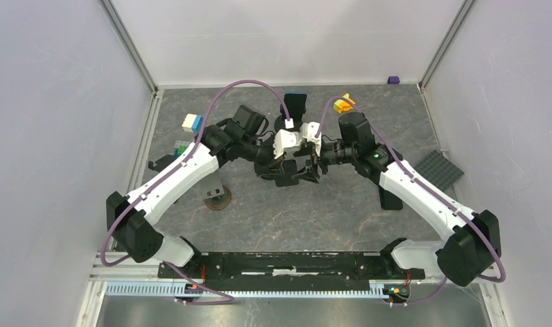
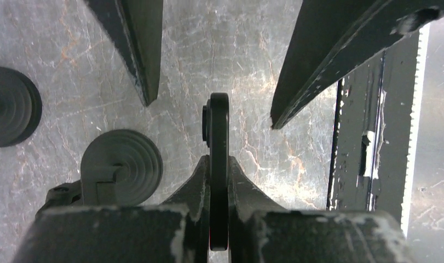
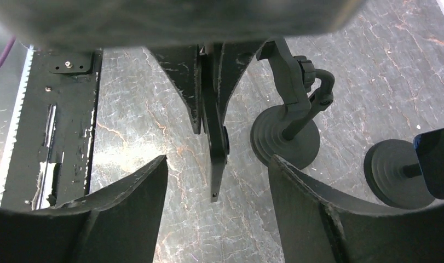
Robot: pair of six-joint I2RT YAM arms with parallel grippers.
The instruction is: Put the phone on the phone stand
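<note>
A black phone, seen edge-on, stands upright in my left gripper, which is shut on it over the middle of the bench. My right gripper faces it from the right, its open fingers either side of the phone's free end, with space on both sides. Beyond the phone is a black stand with a round stepped base. A second round base carries a dark plate or phone at the back.
A wooden-based stand is at the left, a black phone-like slab and a grey mat at the right. Small coloured blocks lie at the back. The front middle is clear.
</note>
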